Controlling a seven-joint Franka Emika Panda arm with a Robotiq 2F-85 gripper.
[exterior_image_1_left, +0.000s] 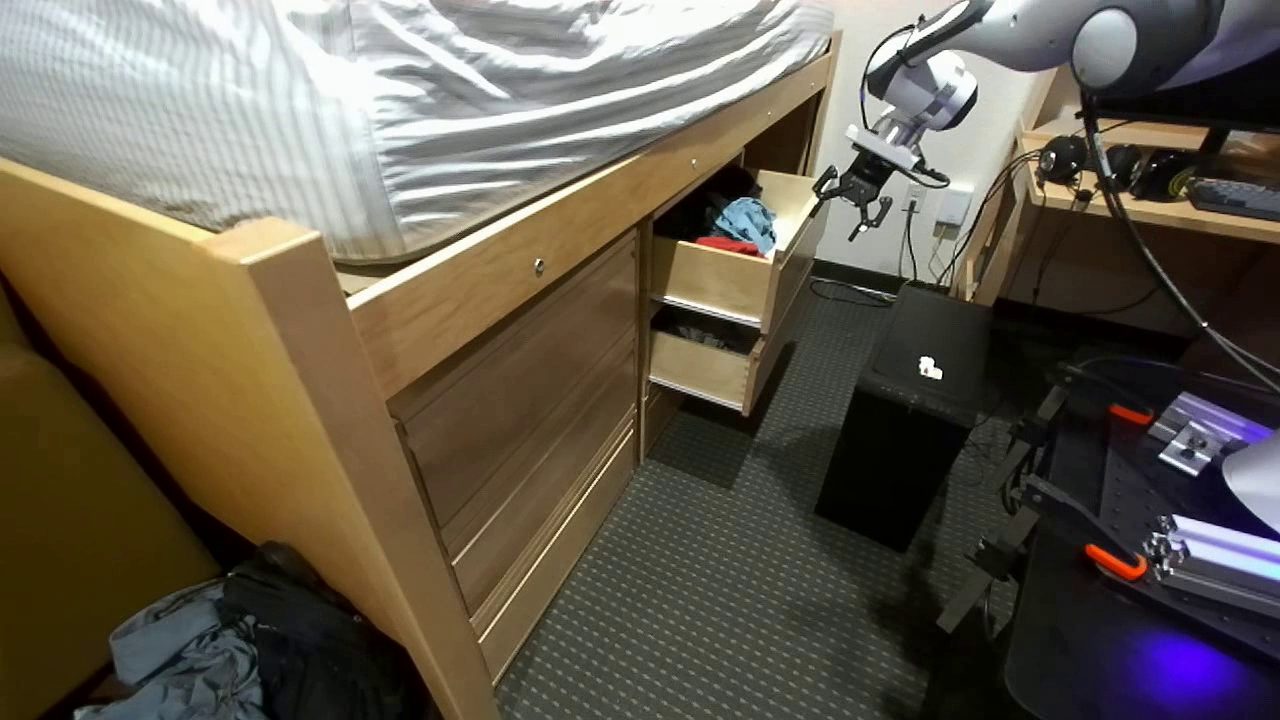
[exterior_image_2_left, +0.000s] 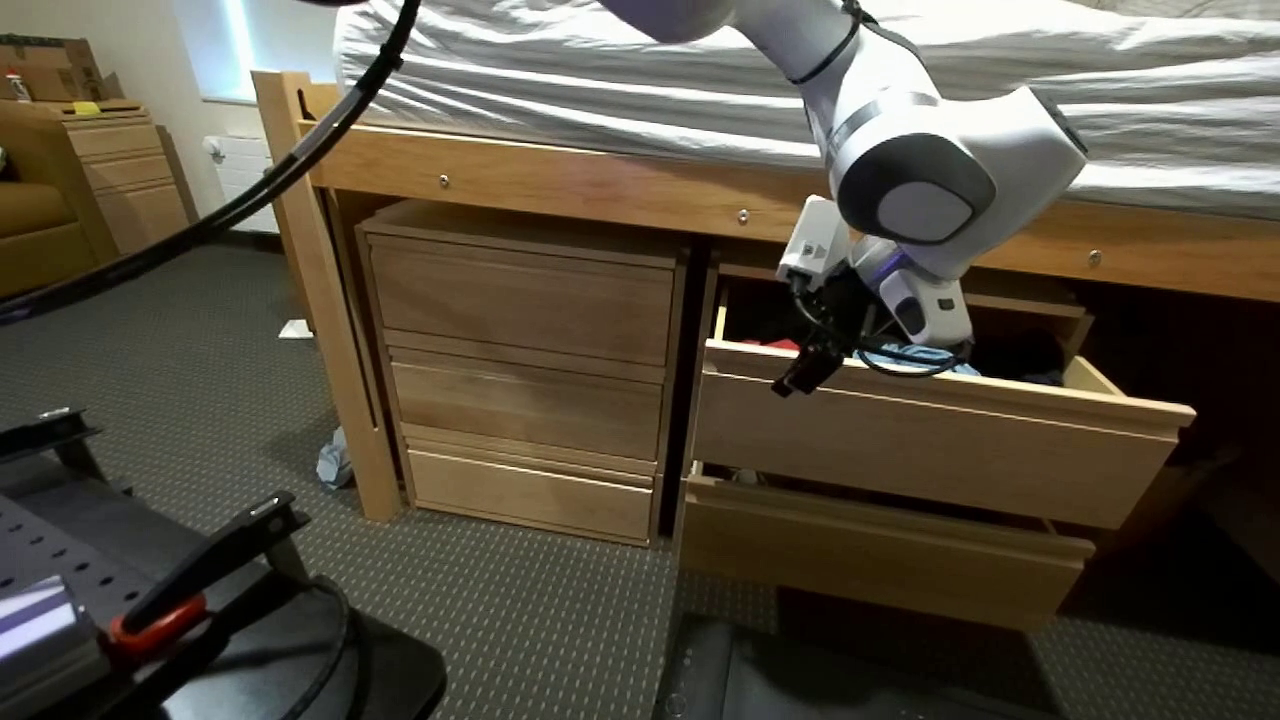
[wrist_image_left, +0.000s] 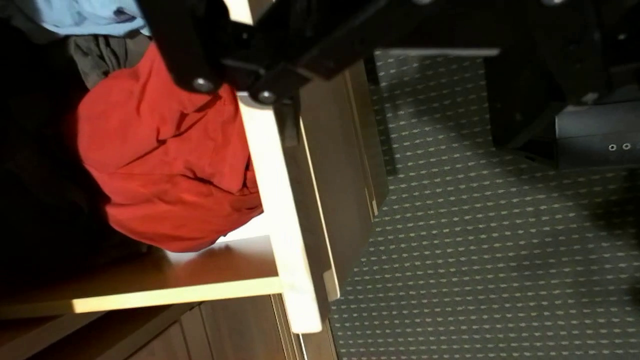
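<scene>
The upper drawer (exterior_image_1_left: 717, 283) under the bed is pulled out, with a red cloth (wrist_image_left: 174, 156) and a light blue cloth (exterior_image_1_left: 746, 224) inside. In exterior view 1 my gripper (exterior_image_1_left: 846, 206) is open at the drawer's front panel (exterior_image_2_left: 912, 426), fingers spread and nothing visible between them. The wrist view shows one finger (wrist_image_left: 186, 54) over the panel's top edge on the red cloth's side; the other finger (wrist_image_left: 522, 114) is out over the carpet. Whether any finger touches the wood, I cannot tell. The lower drawer (exterior_image_2_left: 876, 552) is also partly out.
A black box-shaped case (exterior_image_1_left: 918, 360) stands on the carpet in front of the drawers. The bed rail (exterior_image_2_left: 576, 168) and mattress lie above. At the right are a desk (exterior_image_1_left: 1248, 220) and the black table (exterior_image_1_left: 1080, 672) bearing metal profiles. Open carpet lies between.
</scene>
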